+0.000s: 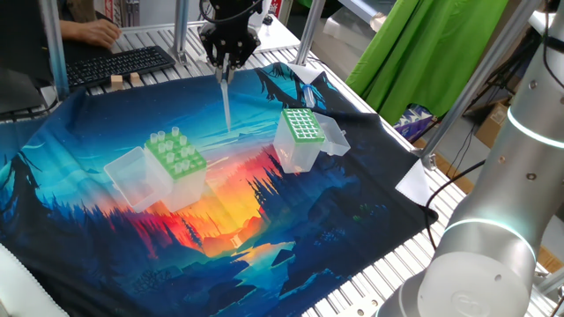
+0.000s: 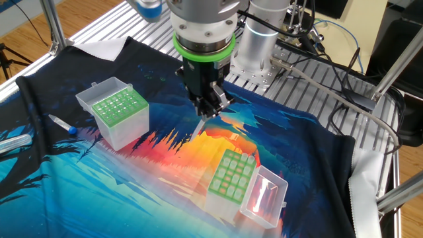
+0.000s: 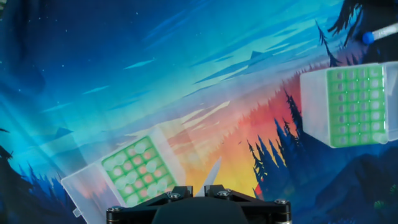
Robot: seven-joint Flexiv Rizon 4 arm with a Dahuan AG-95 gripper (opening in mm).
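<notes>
A long, clear pipette tip (image 1: 226, 107) points downward in the air, and my gripper (image 1: 225, 69) is shut on its upper end. In the wrist view the tip (image 3: 211, 177) slants out just beyond the gripper. One tip box (image 1: 175, 175) has a green top with several tips standing in it; its clear lid hangs open. The second tip box (image 1: 298, 150), also green-topped with an open lid, shows a grid of holes with no tips standing up. Above the cloth, the held tip is between the two boxes and apart from both.
A printed landscape cloth (image 1: 326, 238) covers the table. A blue-capped pen (image 2: 63, 124) and another marker-like item (image 2: 14, 143) lie beyond the second box. A keyboard (image 1: 119, 65) and a person's hand (image 1: 99, 33) are at the table's far edge.
</notes>
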